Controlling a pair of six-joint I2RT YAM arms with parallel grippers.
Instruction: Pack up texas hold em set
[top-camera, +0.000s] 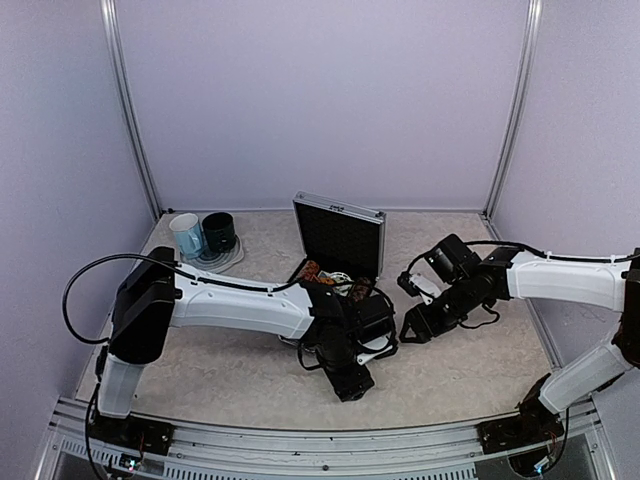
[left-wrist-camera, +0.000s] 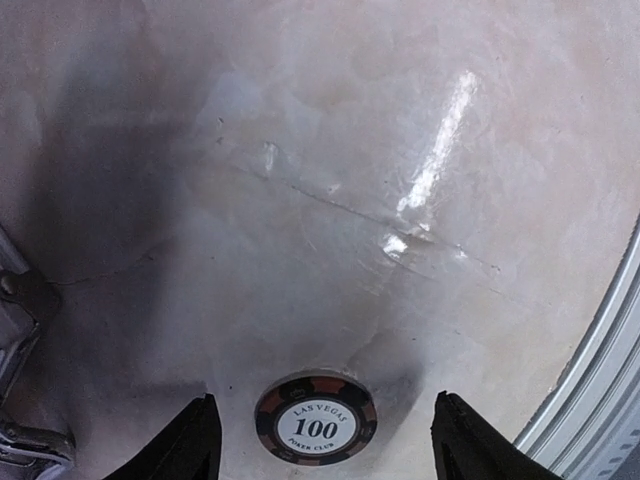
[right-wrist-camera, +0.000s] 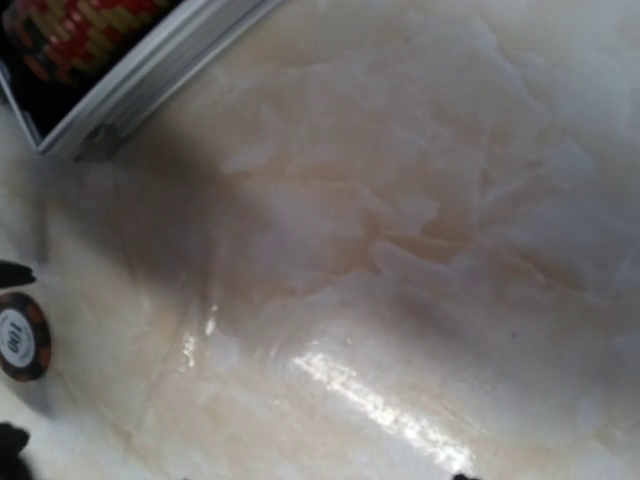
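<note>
A round poker chip (left-wrist-camera: 316, 419) marked 100, dark with orange patches, lies flat on the table. My left gripper stands open over it, one finger on either side and apart from the chip. The same chip (right-wrist-camera: 22, 338) shows at the left edge of the right wrist view, between the left gripper's dark fingertips. My right gripper (top-camera: 415, 328) hovers to the right of the case; only its tips show at the bottom of its own view, wide apart. The silver case (top-camera: 340, 235) stands with its lid raised, red and yellow chips (right-wrist-camera: 80, 30) inside; the left arm partly hides it.
A light blue mug (top-camera: 186, 234) and a black mug (top-camera: 219, 232) stand on a clear dish (top-camera: 225, 261) at the back left. The table's right front is bare. A metal rail (top-camera: 330, 441) borders the front edge.
</note>
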